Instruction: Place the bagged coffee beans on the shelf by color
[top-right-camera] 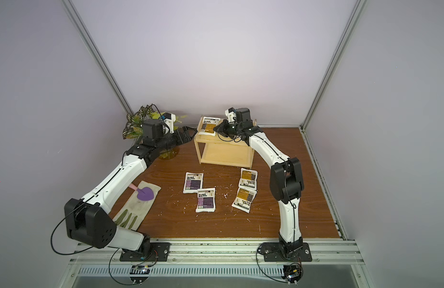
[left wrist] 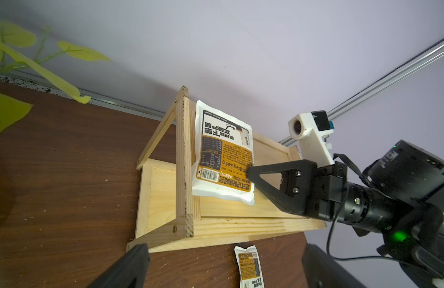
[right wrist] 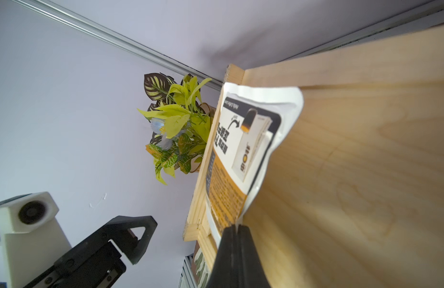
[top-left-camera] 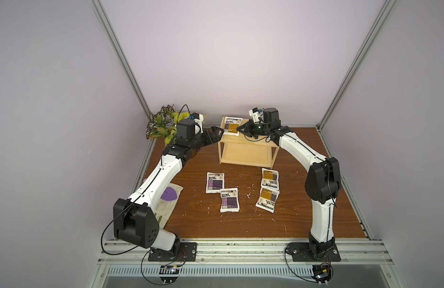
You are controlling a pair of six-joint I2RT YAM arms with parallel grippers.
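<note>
An orange-labelled coffee bag [left wrist: 224, 158] is at the left end of the wooden shelf's [left wrist: 267, 223] top board. My right gripper is shut on the bag's right edge. Whether the bag rests on the board or is just above it, I cannot tell. My left gripper stands open left of the shelf, its two blurred fingers [left wrist: 128, 266] wide apart with no bag between them. Two orange bags, a farther one [top-left-camera: 270, 178] and a nearer one [top-left-camera: 267, 199], lie on the table at right. Two purple bags, one farther [top-left-camera: 215, 183] and one nearer [top-left-camera: 229, 199], lie at centre-left.
The shelf's lower board [top-right-camera: 226, 154] is bare. A leafy plant [top-right-camera: 138, 125] stands left of the shelf, behind my left arm. A cloth [top-right-camera: 144, 204] with a purple trowel [top-right-camera: 145, 193] lies at the table's left. The upper board's right part [right wrist: 366, 168] is free.
</note>
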